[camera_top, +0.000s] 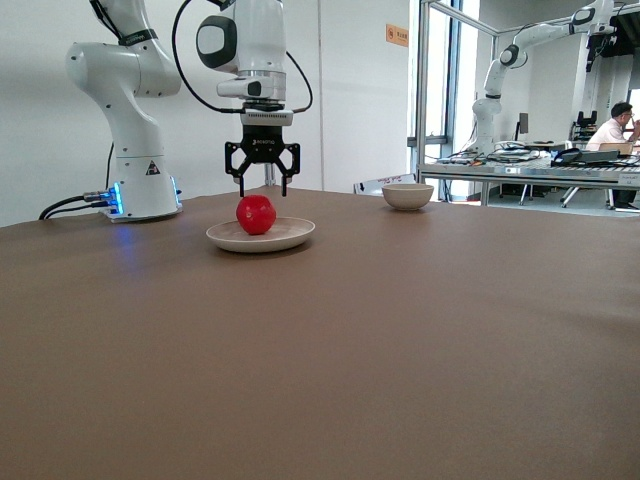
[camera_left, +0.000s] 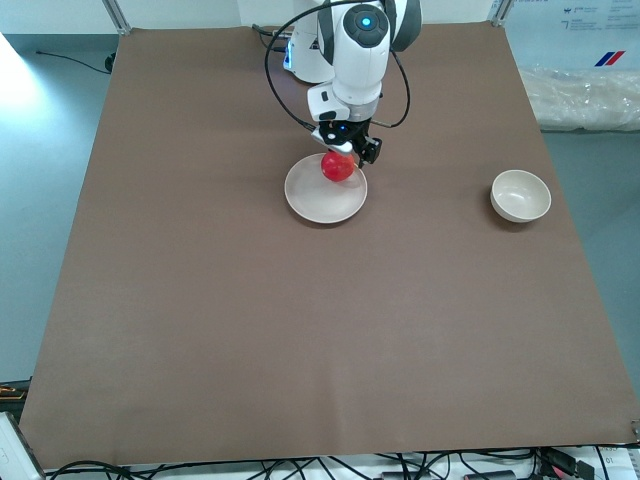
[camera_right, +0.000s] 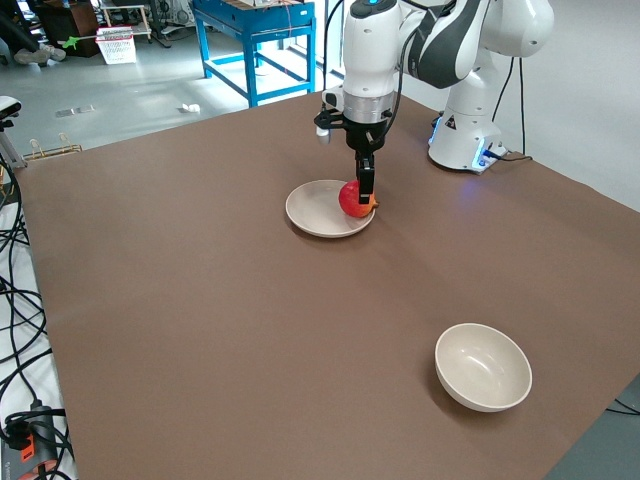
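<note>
A red ball-like fruit (camera_left: 337, 166) (camera_top: 255, 216) (camera_right: 352, 200) rests on a shallow white plate (camera_left: 315, 200) (camera_top: 225, 238) (camera_right: 312, 208) on the brown table. The black gripper (camera_top: 262, 186) hangs just above the fruit, its two fingers apart and pointing down, with nothing seen held between them. In the right view the gripper partly hides the fruit. A white bowl (camera_left: 520, 196) (camera_top: 407, 196) (camera_right: 483, 367) stands empty to one side, apart from the plate.
The brown tabletop (camera_left: 320, 330) is clear around and in front of the plate and bowl. The robot's base (camera_right: 460, 140) stands behind the plate. Cables run beside the table's edge.
</note>
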